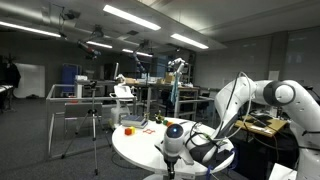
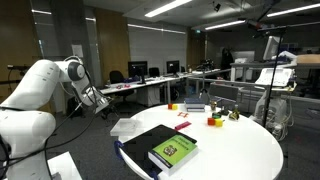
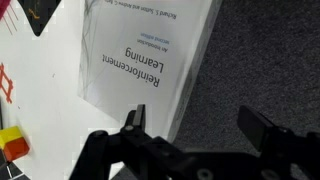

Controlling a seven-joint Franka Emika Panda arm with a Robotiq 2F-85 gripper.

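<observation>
A white book (image 3: 125,70) titled "Reinforcement Learning" lies face up along the table's edge in the wrist view. Its spine side faces the dark floor. My gripper is open, one finger (image 3: 112,155) over the book's lower end and the other beyond the edge, above the carpet. Nothing sits between them. Exterior view 2 has the white book (image 2: 125,127) flat at the left rim of the table, with the gripper (image 2: 103,110) beside it. From exterior view 1, the arm largely covers the book, and contact cannot be judged.
A green book (image 2: 172,150) rests partly on a flat black object on the round white table (image 2: 250,155). Coloured blocks (image 2: 215,122) and a red item (image 2: 182,126) lie farther back. Much of the table's right half is bare.
</observation>
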